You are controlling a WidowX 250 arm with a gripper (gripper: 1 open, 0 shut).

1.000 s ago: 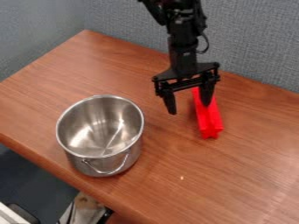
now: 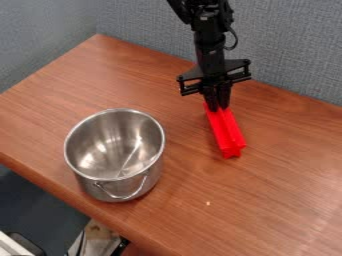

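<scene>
The black gripper (image 2: 215,98) is at the upper middle of the camera view, its fingers closed around the back end of a long red bar (image 2: 226,133). The bar lies along the wooden table (image 2: 267,200), angled from the gripper toward the viewer. A steel pot (image 2: 115,152) with a wire handle stands to the front left, apart from the bar.
Grey padded walls (image 2: 294,65) rise behind the table and at its left. The right and back left of the tabletop are clear. The table's front left edge drops to a dark area with some clutter.
The gripper has moved over the red bar's back end and its fingers have closed on it. The bar has shifted slightly left. The pot is unmoved.
</scene>
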